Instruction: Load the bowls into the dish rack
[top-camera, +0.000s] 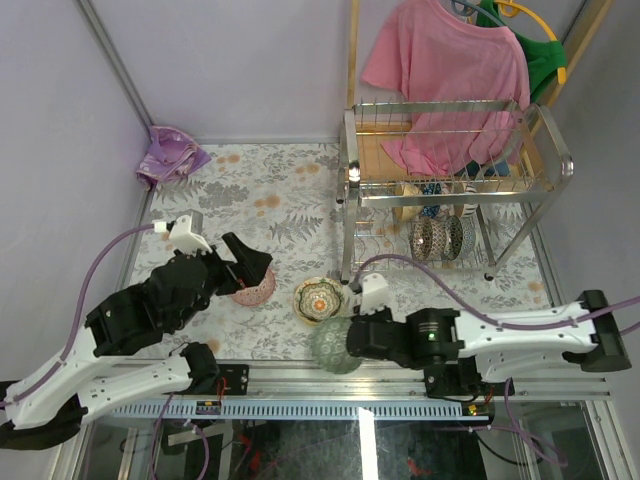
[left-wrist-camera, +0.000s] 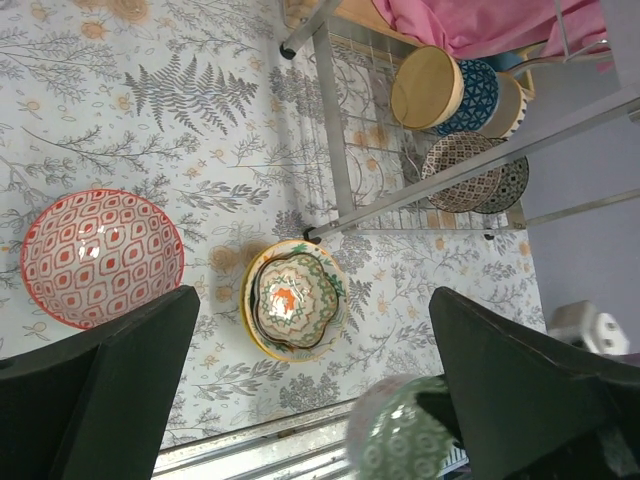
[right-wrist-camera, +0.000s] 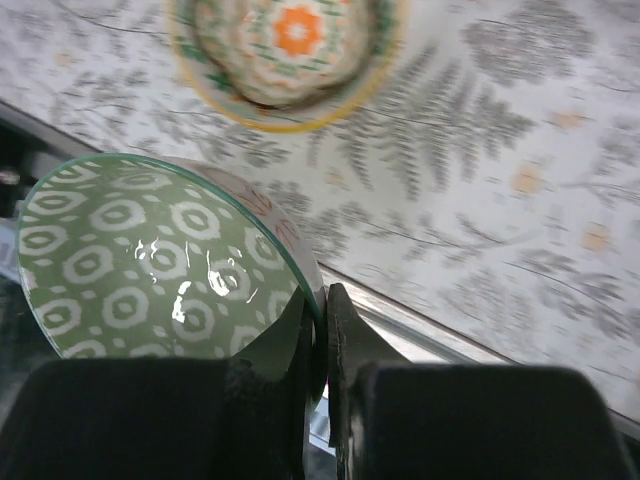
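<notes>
My right gripper is shut on the rim of a green patterned bowl (right-wrist-camera: 150, 260), seen in the top view below the stacked yellow-rimmed bowls (top-camera: 319, 298) on the floral surface. A red patterned bowl (left-wrist-camera: 100, 255) lies left of that stack, beside my left gripper (top-camera: 245, 258), which stands open and empty above it. The steel dish rack (top-camera: 348, 240) stands to the back right, several bowls (left-wrist-camera: 460, 165) upright in its lower level.
Pink and green shirts (top-camera: 440, 45) hang behind the rack. A purple cloth bundle (top-camera: 170, 155) lies at the back left. The surface left of the rack is clear except for the red bowl, the stacked bowls and the purple cloth. A metal rail runs along the front edge.
</notes>
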